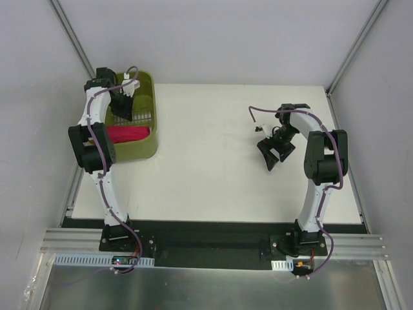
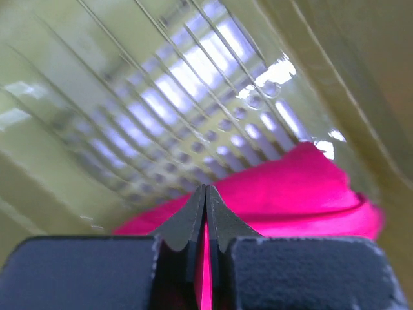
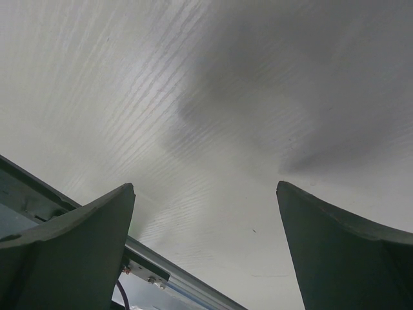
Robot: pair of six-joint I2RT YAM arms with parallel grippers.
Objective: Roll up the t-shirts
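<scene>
A rolled red t-shirt lies across the near end of the olive basket; in the left wrist view the shirt shows bright pink on the slotted basket floor. Over the basket is my left gripper, fingers pressed together. Its tips overlap the shirt in the left wrist view, and a thin strip of cloth shows between the fingers. At the right of the table, my right gripper hangs open above bare surface, its fingers wide apart.
The white table is clear from the basket across to the right arm. Basket walls rise around the left gripper. A metal rail bounds the table's right side.
</scene>
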